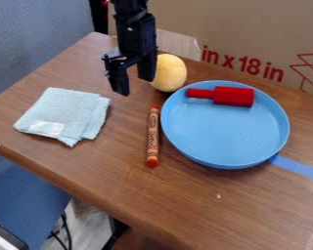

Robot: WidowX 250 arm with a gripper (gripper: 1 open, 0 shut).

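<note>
The black gripper [130,74] hangs above the table at the back left, between the light blue cloth and the pale yellow round object [171,72]. Its two fingers stand apart, with nothing visible between them. The folded light blue cloth [62,111] lies on the left of the table. An orange crayon-like stick [153,137] lies upright in the picture beside the blue plate [225,142]. On the back part of the plate rests a red object [234,96] with a narrower handle.
A cardboard box [264,39] stands along the back. A strip of blue tape [301,169] runs right from under the plate. The front of the wooden table [186,210] is clear. A blue-grey surface lies beyond the left edge.
</note>
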